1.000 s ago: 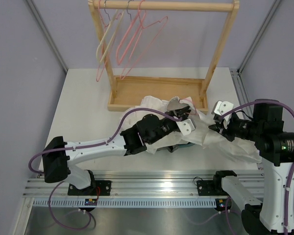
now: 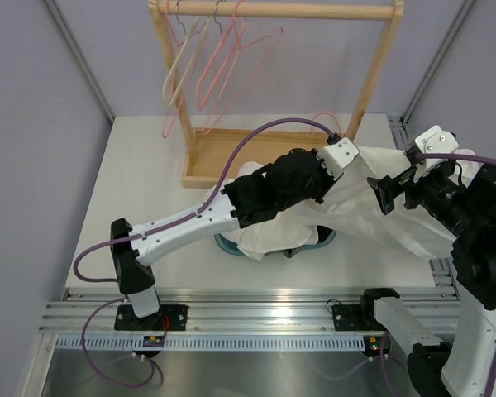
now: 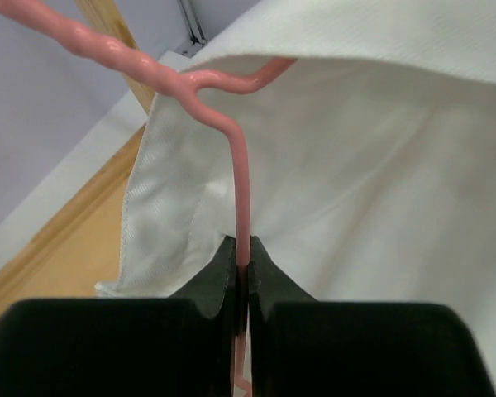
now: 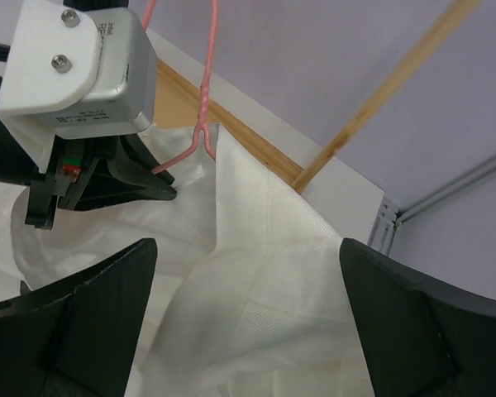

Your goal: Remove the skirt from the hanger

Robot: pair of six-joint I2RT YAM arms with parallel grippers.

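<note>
The pink hanger (image 3: 241, 182) runs down between the fingers of my left gripper, which is shut on its thin rod. From the hanger's fork, one arm passes beneath an edge of the white skirt (image 3: 364, 182). Beside the left gripper in the right wrist view, the fork of the hanger (image 4: 204, 120) sits at the skirt's upper edge. My right gripper stands open, with the skirt (image 4: 260, 310) spread out beyond its parted fingers. From above, the cloth stretches from the left gripper (image 2: 319, 198) past the right gripper (image 2: 384, 190). The hanger's lower part is hidden.
A wooden rack (image 2: 273, 11) stands at the back with several hangers (image 2: 223, 66) at its left. Under the left forearm, more white cloth lies over a teal-rimmed container (image 2: 229, 247). Bare table (image 2: 132, 178) shows on the left.
The left gripper has risen and moved right with the hanger. The right gripper has gone from closed near the cloth to open, and lifted to the right. The skirt now spreads higher on the right.
</note>
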